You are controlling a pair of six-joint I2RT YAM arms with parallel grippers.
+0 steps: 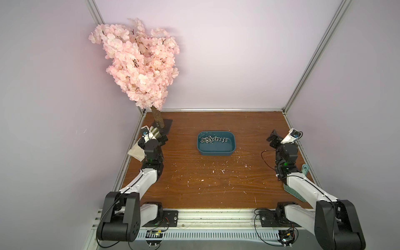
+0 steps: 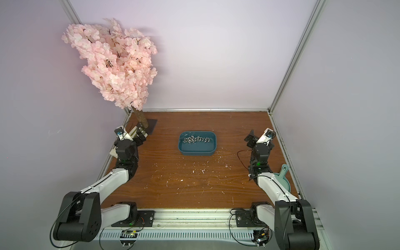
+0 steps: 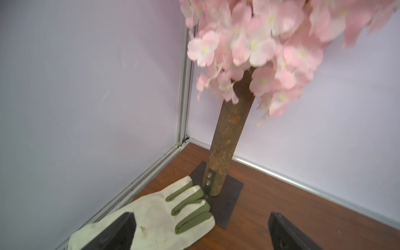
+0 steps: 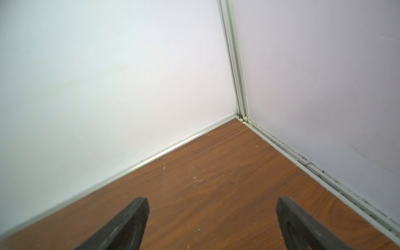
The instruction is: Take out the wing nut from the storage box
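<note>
A teal storage box (image 1: pixel 216 150) (image 2: pixel 197 150) sits in the middle of the wooden table, holding a row of several small shiny metal pieces (image 1: pixel 214 139); which are wing nuts is too small to tell. My left gripper is open over the left back of the table, above a folded glove, away from the box. My right gripper is open at the right side of the table, pointing at the back right corner, with nothing between its fingers.
A pink blossom tree (image 1: pixel 137 66) on a dark base stands at the back left, beside the cream glove (image 3: pixel 141 225). A mint dustpan (image 2: pixel 282 179) lies at the front right under the right arm. The table around the box is clear apart from small scattered bits.
</note>
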